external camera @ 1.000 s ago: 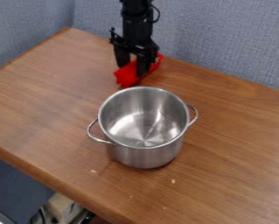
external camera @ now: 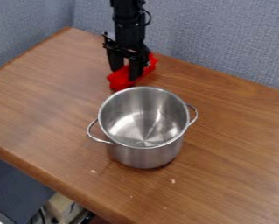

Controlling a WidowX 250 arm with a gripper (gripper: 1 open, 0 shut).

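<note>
The black gripper (external camera: 128, 63) hangs from the top of the camera view over a red object (external camera: 122, 81) at the back of the wooden table (external camera: 48, 96). Its fingers reach down onto the red object and hide part of it; whether they grip it is unclear. In front of them stands a steel pot (external camera: 145, 131) with two side handles, apart from the red object.
Grey padded walls (external camera: 223, 44) border the back. The table is clear to the left and right of the pot. Some dark items and cables lie off the table's near left edge.
The gripper and the red object have shifted slightly to the left over the last second. The pot has stayed where it was.
</note>
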